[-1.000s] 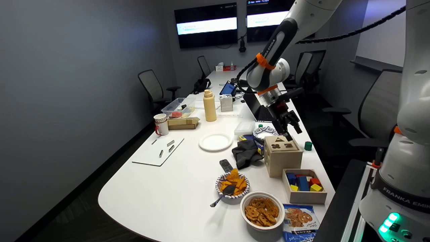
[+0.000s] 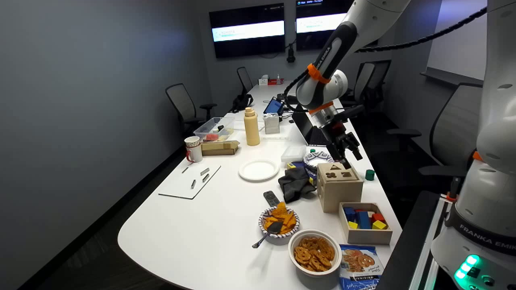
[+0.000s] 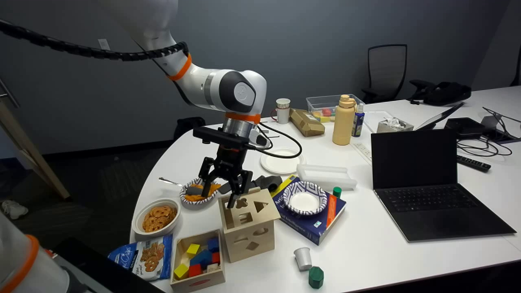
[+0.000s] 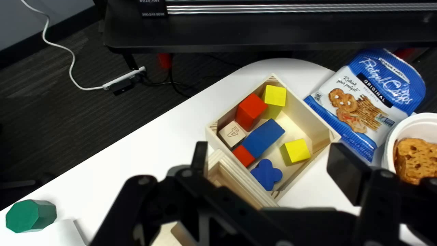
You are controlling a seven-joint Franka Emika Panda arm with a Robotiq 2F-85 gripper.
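Above the wooden shape-sorter box [image 3: 250, 229] hangs my gripper [image 3: 218, 197], its fingers spread wide and nothing between them. In exterior view 1 the gripper [image 2: 351, 158] also appears over that box [image 2: 339, 193]. A wooden tray [image 4: 313, 119] holds several blocks, among them a blue flower block [image 4: 266, 174], a yellow block [image 4: 295, 151] and a red block [image 4: 250, 111]. From the wrist, the tray shows beyond my open gripper. The sorter's top has cut-out holes; in the wrist view most of the box is hidden behind the gripper.
Next to the tray lie a blue pretzel bag [image 4: 377, 98] and a bowl of pretzels [image 3: 139, 219]. A green block [image 3: 316, 277] and a small grey cup [image 3: 303, 259] stand near the table edge. A patterned bowl [image 3: 320, 205] sits on a blue book [image 3: 312, 229]. The table's front left is clear.
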